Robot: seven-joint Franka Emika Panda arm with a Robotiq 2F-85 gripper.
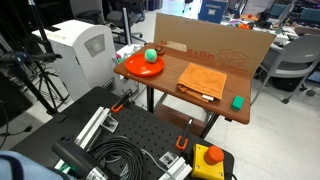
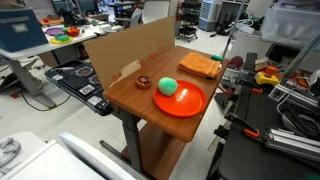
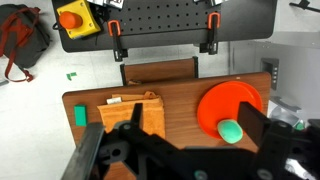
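A round red plate [image 1: 145,67] lies at the left end of the brown table, with a green ball-like object [image 1: 151,55] at its rear rim. The second exterior view shows the green object [image 2: 168,87] overlapping the rim of the red plate [image 2: 188,100]. An orange cloth [image 1: 202,81] lies flat further right, and a small green block [image 1: 237,102] sits near the table's right edge. From above, the wrist view has my gripper over the table, its dark fingers wide apart. Nothing shows between them; the cloth [image 3: 140,117] and the plate [image 3: 225,104] lie beyond.
A brown ring-shaped item [image 2: 144,82] sits by the upright cardboard panel [image 2: 130,50] along the table's back. A yellow box with a red button [image 1: 208,163] stands on the black pegboard table. Mid-table between plate and cloth is bare.
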